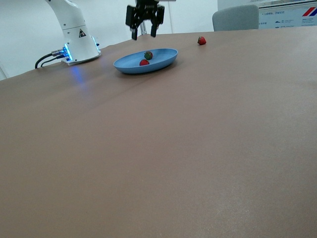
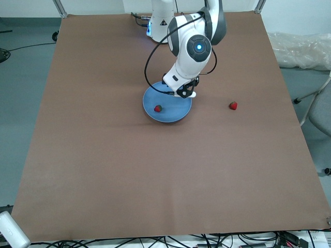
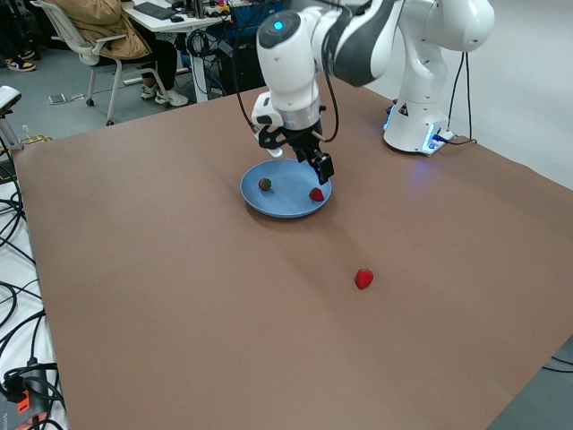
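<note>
A blue plate [image 2: 170, 111] sits mid-table with strawberries on it: a red one [image 2: 158, 108] and, in the right view, a second [image 3: 265, 184] showing its green top. Another strawberry [image 2: 233, 106] lies on the bare table to the right of the plate in the left view. My black gripper [image 1: 143, 31] hangs above the plate, its two fingers apart with nothing seen between them in the top view. In the left view the wrist housing largely hides the fingers.
The arm's white base [image 3: 414, 125] stands behind the plate with cables beside it. The brown table [image 2: 170, 175] is otherwise clear. A chair, a bag of plastic wrap and cable bundles lie beyond its edges.
</note>
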